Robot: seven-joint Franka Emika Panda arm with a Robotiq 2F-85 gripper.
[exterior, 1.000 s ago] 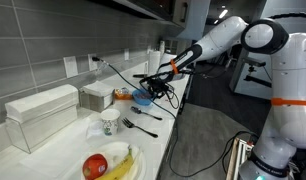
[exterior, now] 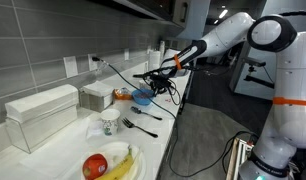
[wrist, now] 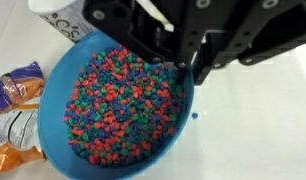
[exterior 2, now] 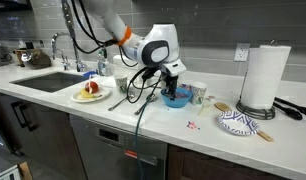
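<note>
A blue bowl [wrist: 56, 112] full of small red, green and blue pieces [wrist: 123, 105] fills the left half of the wrist view. My gripper is at the bowl's upper right rim, its dark fingers close together and shut on that rim; the exact contact is partly hidden by the fingers. In exterior view 2 the bowl [exterior 2: 179, 99] sits at the counter's middle, the gripper [exterior 2: 169, 84] reaching down at its side. The bowl [exterior: 142, 98] shows in exterior view 1, under the gripper.
A patterned cup [wrist: 71, 14] stands close beside the bowl, and snack bags [wrist: 17, 92] lie left of it. A paper towel roll [exterior 2: 266, 78], a blue-patterned plate [exterior 2: 239, 123] and a plate with fruit [exterior 2: 90, 97] are also on the counter. Bare counter lies right of the bowl.
</note>
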